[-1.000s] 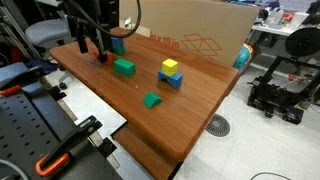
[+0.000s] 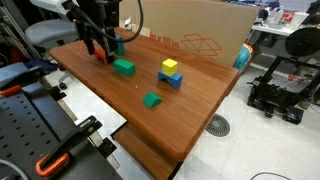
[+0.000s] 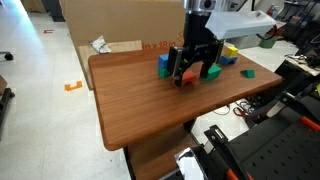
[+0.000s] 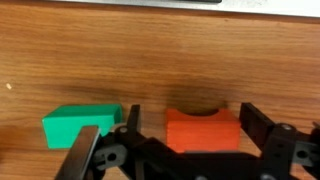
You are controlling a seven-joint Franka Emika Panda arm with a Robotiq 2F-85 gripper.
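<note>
A red block (image 4: 203, 132) lies on the wooden table below my gripper. My gripper stands open, one fingertip near the block's right edge and the other well off to its left. In exterior view 2 the red block (image 3: 188, 78) shows at the fingers, and in exterior view 1 a bit of red (image 2: 97, 54) is visible behind the gripper (image 2: 103, 50). Whether a finger touches the block, I cannot tell. Left of the fingers in the wrist view is a green block (image 4: 78, 124).
A yellow block (image 2: 170, 66) sits on a blue block (image 2: 170, 79). Another green piece (image 2: 152, 100) lies nearer the table's front. A further blue block (image 3: 164, 66) stands close behind the gripper. Much of the table (image 3: 125, 95) is bare.
In exterior view 1 my gripper has shifted slightly, and more red shows beside its fingers than a second ago. The blue block behind it is now more covered. Other blocks stay put.
</note>
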